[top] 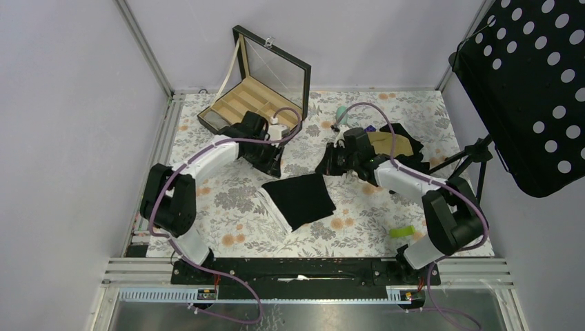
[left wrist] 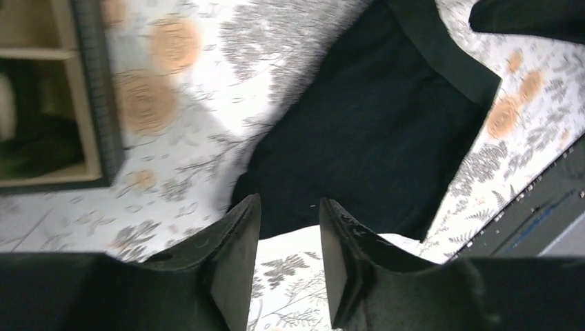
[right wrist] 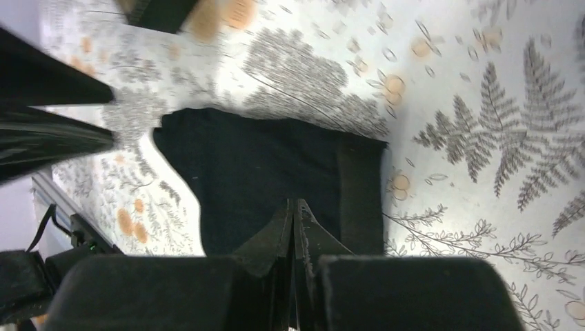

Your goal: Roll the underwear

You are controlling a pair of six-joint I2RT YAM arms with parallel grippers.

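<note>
The black underwear lies flat on the floral table, a white layer showing along its left edge, with a strip folded along one side. My left gripper is above its upper-left; in its wrist view the fingertips stand apart over the cloth with nothing visibly held. My right gripper is at the cloth's upper-right corner. In the right wrist view its fingers are together over the cloth, shut.
An open compartment box stands at the back left. Other folded clothes lie behind my right arm. A black stand is at the right. The table's front centre is fairly clear.
</note>
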